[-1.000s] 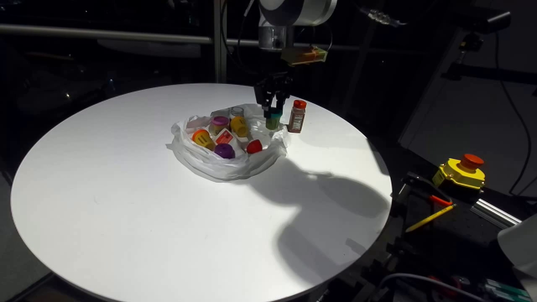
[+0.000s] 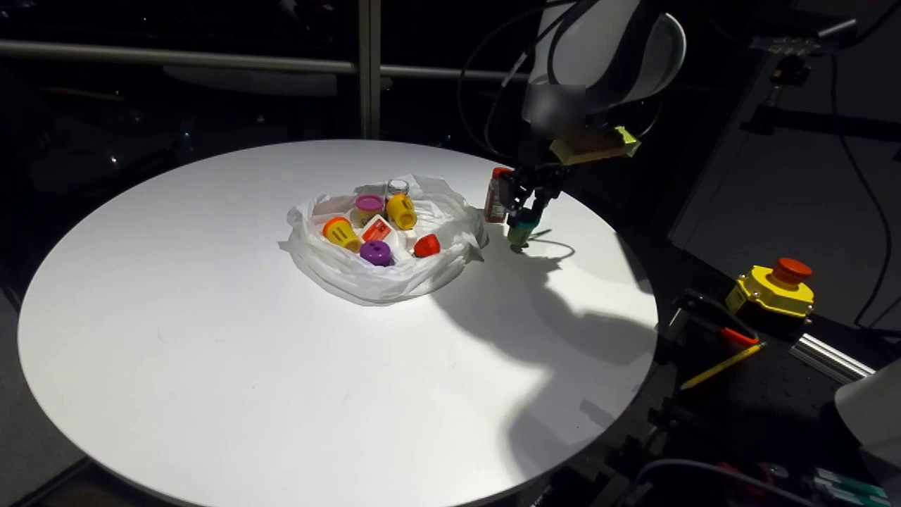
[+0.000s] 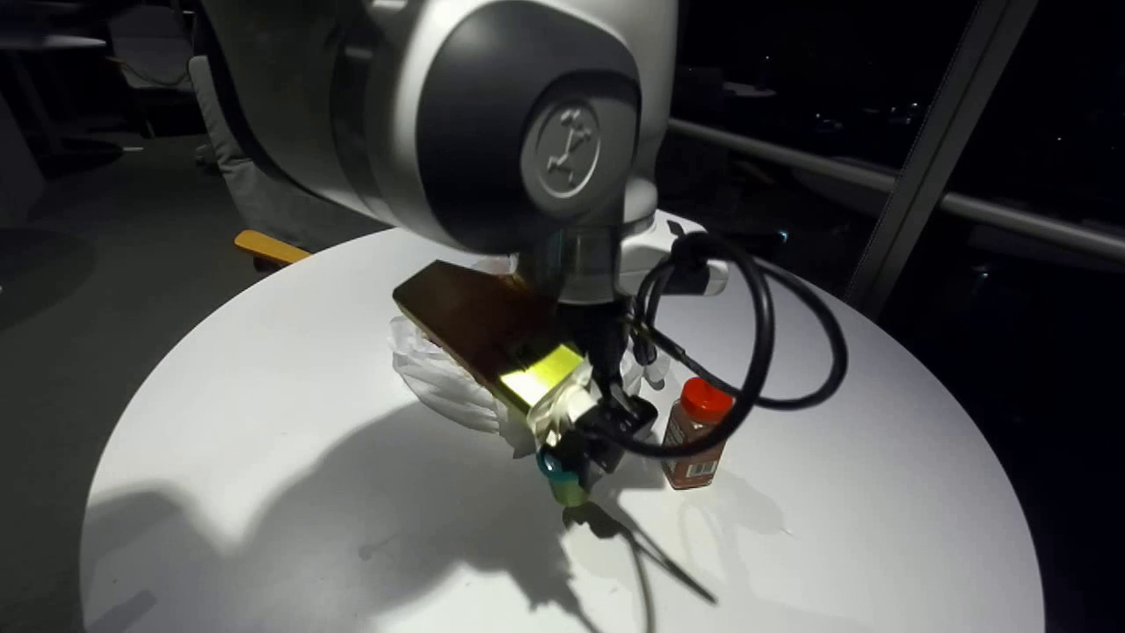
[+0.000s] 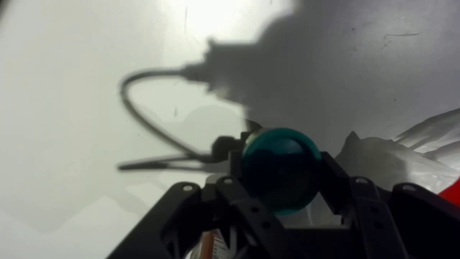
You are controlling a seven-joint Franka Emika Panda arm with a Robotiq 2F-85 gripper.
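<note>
My gripper (image 2: 524, 215) is shut on a small green tub with a teal lid (image 4: 280, 168), to the right of the white plastic bag (image 2: 350, 287). In the wrist view the lid lies between the two fingers, facing the camera. The tub's green lower part (image 3: 569, 491) shows under the fingers in exterior view 2, low over the table; whether its base touches the surface I cannot tell. Inside the open bag are yellow tubs (image 2: 341, 233), a purple piece (image 2: 376, 253), a red piece (image 2: 427, 246) and a pink-lidded tub (image 2: 369, 205).
A red-capped bottle (image 3: 696, 434) stands upright close beside my gripper. The white round table (image 2: 211, 380) is bare across its front and left. A yellow box with a red button (image 2: 781, 283) sits off the table at the right.
The gripper has carried the green tub rightward and nearer exterior view 1, from over the bag's right side to over bare table. The bottle and the bag's contents look unmoved.
</note>
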